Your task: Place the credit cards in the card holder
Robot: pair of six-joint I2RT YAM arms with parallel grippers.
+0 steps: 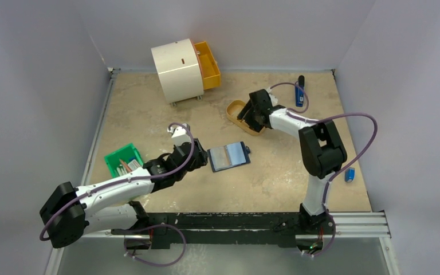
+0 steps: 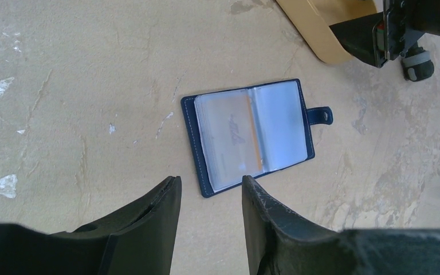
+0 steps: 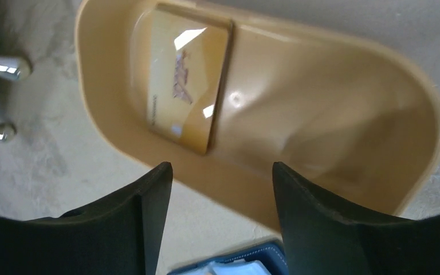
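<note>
The card holder (image 2: pixel 229 137) lies open on the table, dark blue with clear sleeves and a strap at its right. Under its sleeves shows a narrow tan strip. My left gripper hovers at its near-left side, fingers apart and empty. A tan oval tray (image 3: pixel 326 91) stands behind the holder. Inside it, at the left end in the right wrist view, a golden card (image 3: pixel 186 80) lies flat; whether others lie beneath it I cannot tell. My right gripper, open and empty, is over the tray and hides part of it in the top view.
A white cabinet (image 1: pixel 176 71) with an open yellow drawer (image 1: pixel 208 66) stands at the back. On the left sits a green basket (image 1: pixel 114 157) of small items. A blue-black tool (image 1: pixel 299 91) and a blue item (image 1: pixel 349 175) lie right. The front middle is clear.
</note>
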